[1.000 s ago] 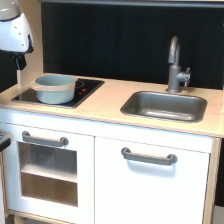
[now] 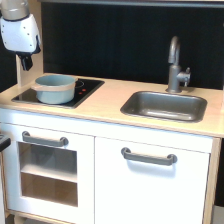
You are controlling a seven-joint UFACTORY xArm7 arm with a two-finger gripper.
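Observation:
A light blue-grey pot (image 2: 55,91) sits upright on the black cooktop (image 2: 88,90) of a toy kitchen, at the left of the counter. Above and to the left of the pot is my white gripper (image 2: 26,63), its dark fingers pointing down. It stands apart from the pot. The fingers are too small and dark to show whether they are open or shut, and no object can be made out between them.
A metal sink (image 2: 165,104) with a tall grey faucet (image 2: 176,68) fills the counter's right side. Bare wooden counter (image 2: 111,99) lies between cooktop and sink. Below, the windowed oven door (image 2: 84,148) and white cabinet door (image 2: 149,190) are closed, with protruding grey handles. A dark panel rises behind.
My gripper has shifted a little to the right, nearer the pot's side of the view. Pot, doors and faucet look unmoved.

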